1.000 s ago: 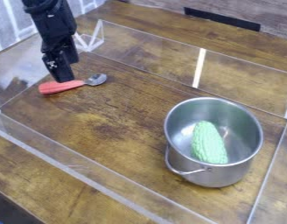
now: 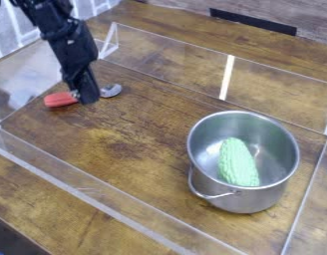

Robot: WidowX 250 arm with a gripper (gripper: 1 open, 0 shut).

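Note:
My black gripper (image 2: pixel 87 98) hangs low at the upper left, right over the red-handled utensil (image 2: pixel 60 100) with a grey head (image 2: pixel 111 92); its fingers cover the neck between the handle and the head, and whether anything is between them is hard to see. A steel pot (image 2: pixel 273 149) stands at the right, holding a pale green bitter melon (image 2: pixel 237 162).
The wooden table (image 2: pixel 140 169) is clear between the utensil and the pot. Clear strips or panels run along the edges of the work area, with a white tape mark (image 2: pixel 227 77) at the back.
The gripper has come down and slightly to the right onto the utensil. The utensil and pot look unmoved.

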